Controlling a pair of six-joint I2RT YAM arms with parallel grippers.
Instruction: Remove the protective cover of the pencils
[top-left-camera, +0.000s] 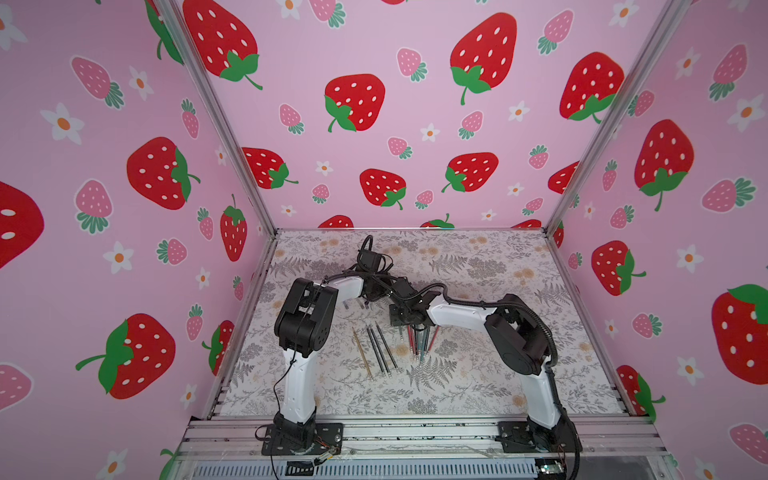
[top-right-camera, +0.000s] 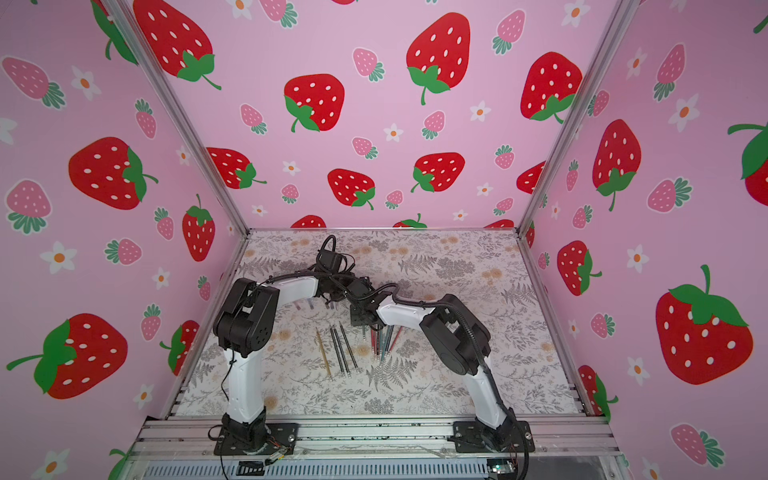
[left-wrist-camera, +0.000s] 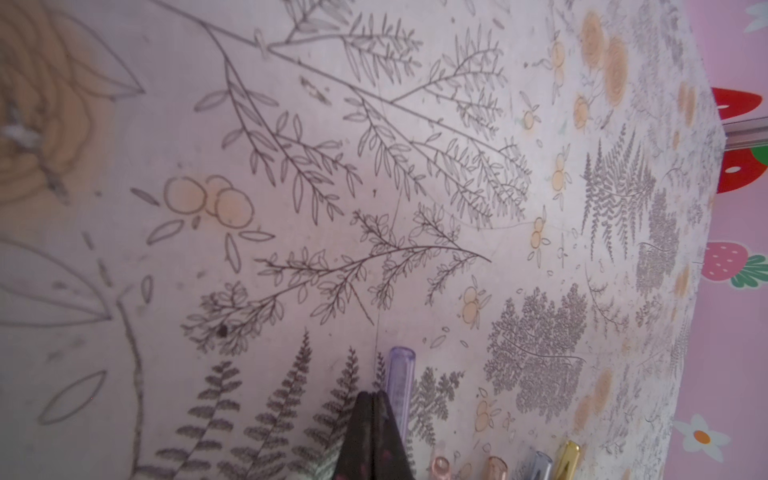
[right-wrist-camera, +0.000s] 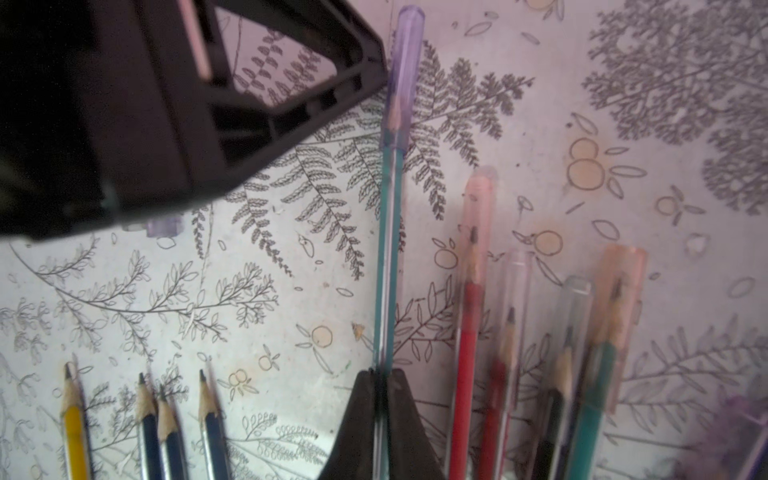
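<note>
In the right wrist view a teal pencil (right-wrist-camera: 388, 264) lies lengthwise, a clear purple cap (right-wrist-camera: 406, 72) over its tip. The fingers of my right gripper are close on both sides of the pencil's shaft, well below the cap. My left gripper is shut with nothing showing between its fingers; it stands just beside the purple cap (left-wrist-camera: 400, 372). Its black body (right-wrist-camera: 304, 104) covers the upper left of the right wrist view. To the right lie several capped pencils, among them a red pencil (right-wrist-camera: 464, 376) under a pink cap (right-wrist-camera: 480, 204).
Several bare-tipped pencils lie to the left, including a yellow pencil (right-wrist-camera: 74, 424) and a dark blue pencil (right-wrist-camera: 213, 436). A loose purple cap (right-wrist-camera: 165, 226) shows below the left gripper's body. The far right of the table (top-left-camera: 512, 272) is clear.
</note>
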